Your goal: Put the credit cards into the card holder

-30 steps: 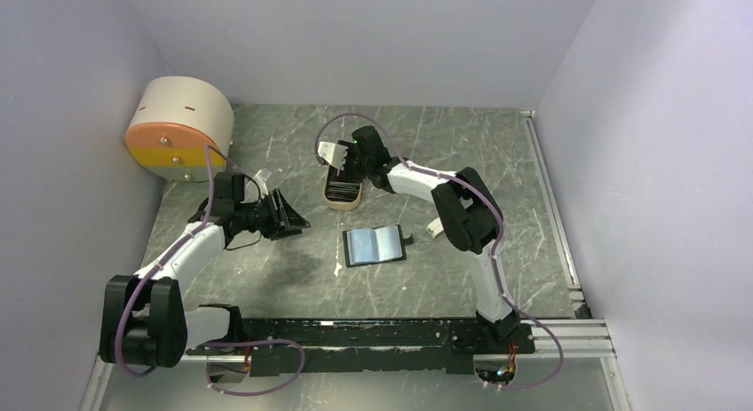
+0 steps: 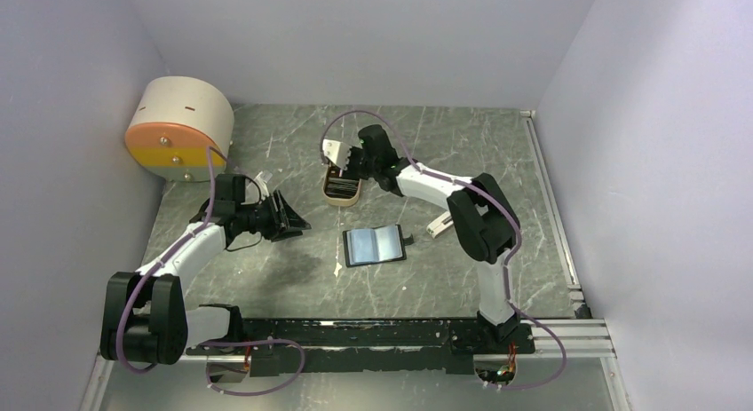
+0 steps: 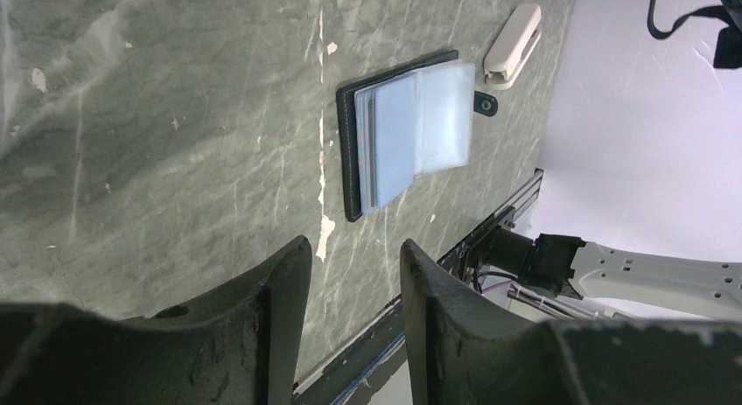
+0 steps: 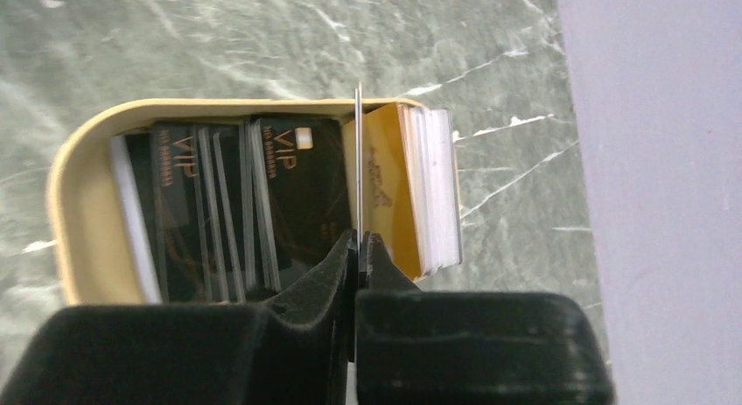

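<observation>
The beige box of cards (image 2: 341, 201) stands at the table's middle back, holding black VIP cards (image 4: 302, 195) and yellow and white cards (image 4: 394, 186). My right gripper is over it, shut on a thin card (image 4: 358, 160) seen edge-on between its fingertips. The open card holder (image 2: 374, 245), a black booklet with clear sleeves, lies flat in front of the box. My left gripper hangs open and empty to the holder's left.
A cream cabinet (image 2: 178, 118) with orange and yellow drawers stands at back left. A white gadget (image 3: 514, 42) lies right of the holder. The front left table is clear.
The right arm and gripper have shifted slightly to the right over the box. The left arm is nearly still.
</observation>
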